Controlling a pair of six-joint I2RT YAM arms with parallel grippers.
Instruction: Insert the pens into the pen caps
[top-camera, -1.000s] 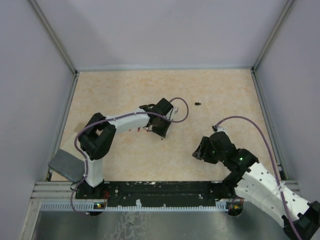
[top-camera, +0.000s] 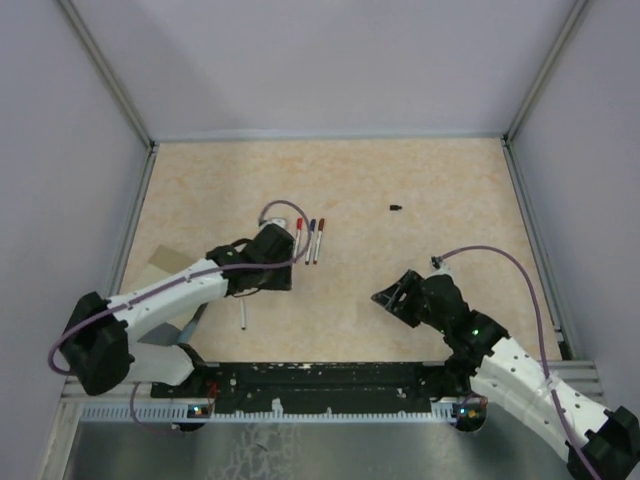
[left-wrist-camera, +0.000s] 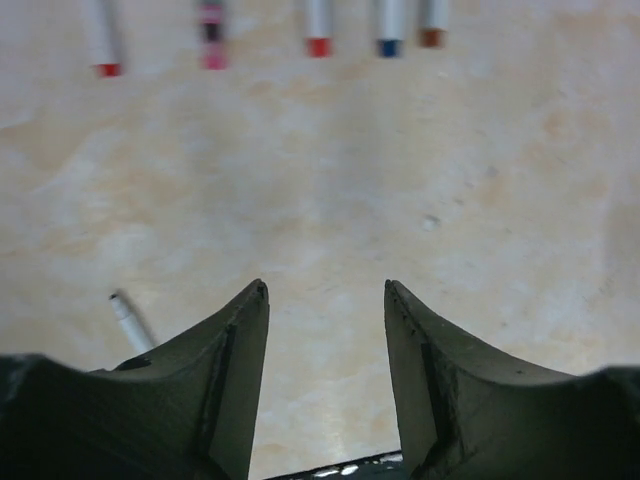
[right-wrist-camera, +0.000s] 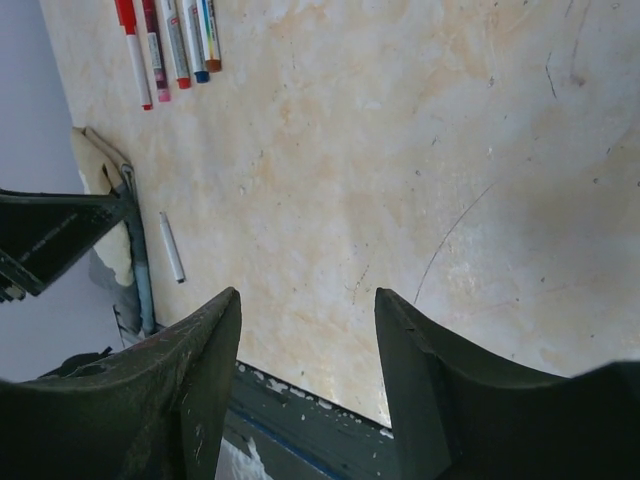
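Note:
My left gripper hangs low over the table, its fingers apart and empty, near a lone white pen (left-wrist-camera: 134, 326). That pen (right-wrist-camera: 171, 247) lies near the front left in the right wrist view. Behind it lies a row of several pens with red, pink, blue and brown ends, including a pink pen (left-wrist-camera: 212, 40) and a blue-ended pen (left-wrist-camera: 390, 30), blurred in the left wrist view. My right gripper is open and empty over the right front of the table.
Folded cloths (right-wrist-camera: 100, 180) lie at the left edge. A small dark object (top-camera: 395, 208) lies at the back right. The table's front centre is bare, and its dark front rail (top-camera: 310, 380) runs below.
My left arm has moved toward the front left, off the pen row, which now shows. A lone white pen now lies at the front left. The right gripper shifted slightly left earlier.

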